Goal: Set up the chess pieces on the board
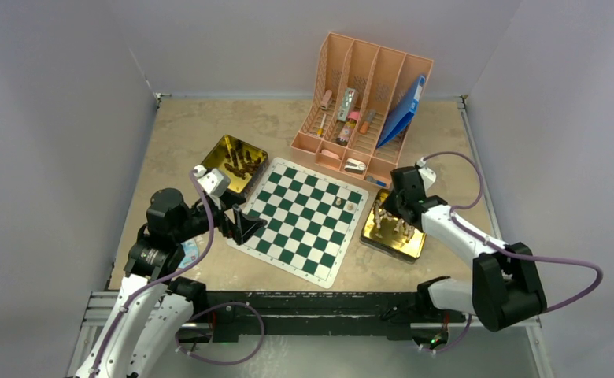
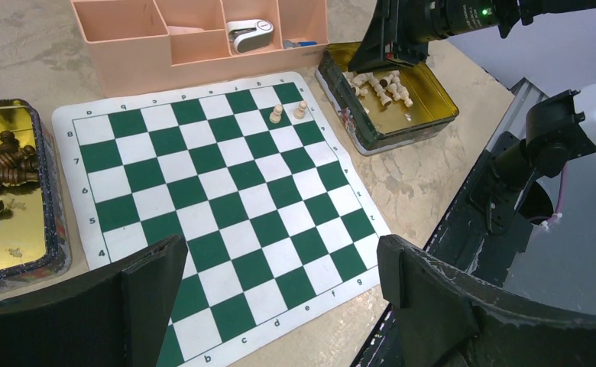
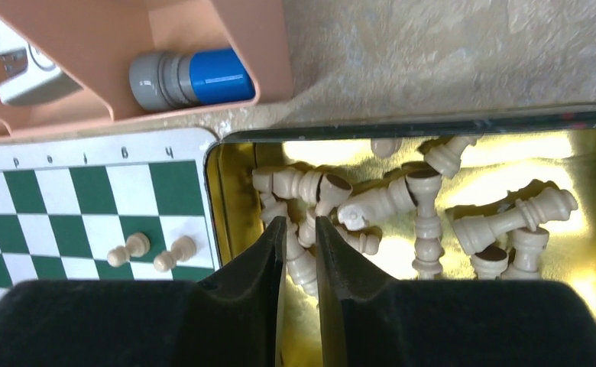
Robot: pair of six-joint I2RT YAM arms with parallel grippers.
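The green and white chessboard [image 1: 309,273] lies flat in the middle of the table. Two pale pieces, one pawn [image 2: 276,115] and another pawn [image 2: 300,110], stand side by side near its far right corner. In the right wrist view a gold tin [image 3: 432,336] holds several pale pieces lying in a heap, among them a toppled piece [image 3: 513,220]. Above the tin's left part is my right gripper, fingers slightly parted over the pieces; no piece is clearly gripped. My left gripper is wide open and empty over the board's left front area.
A second tin [image 1: 227,163] with dark pieces stands left of the board. Behind the board, close to its far edge, rises a pink organizer [image 1: 304,143] with stationery inside. Most of the board is bare.
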